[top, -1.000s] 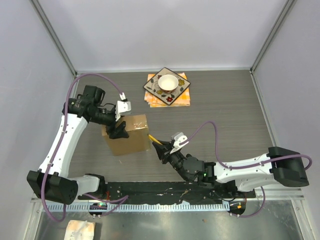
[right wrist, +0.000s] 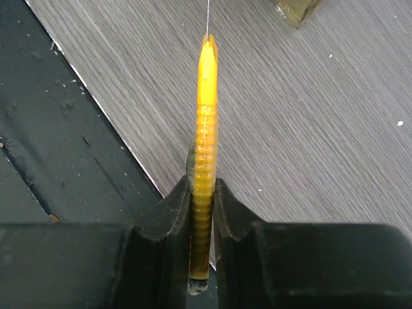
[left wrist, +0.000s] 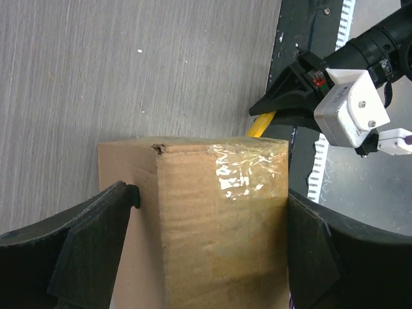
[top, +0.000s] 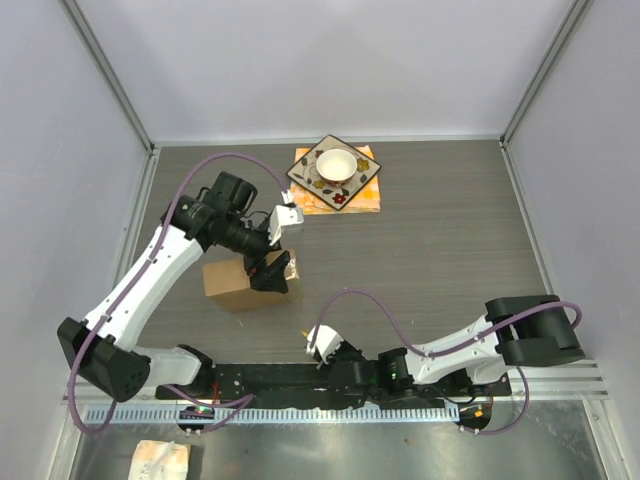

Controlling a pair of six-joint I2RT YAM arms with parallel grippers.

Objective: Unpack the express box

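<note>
A taped brown cardboard box (top: 235, 288) lies at the table's left, and my left gripper (top: 270, 270) is over its right end. In the left wrist view that gripper's fingers straddle the box corner (left wrist: 222, 212); whether they clamp it is unclear. My right gripper is shut on a yellow box cutter (right wrist: 206, 109), its thin tip pointing away from the fingers. In the top view the right gripper is low by the front edge, right of the box, with the cutter in its fingers.
A patterned tray (top: 310, 170) with a white bowl (top: 337, 163) sits on an orange cloth (top: 365, 200) at the back. The table's centre and right (top: 450, 230) are clear. A dark rail runs along the front edge.
My left arm has moved right and the box has tilted and shifted under its gripper. My right gripper with the cutter has moved toward the front edge, away from the box.
</note>
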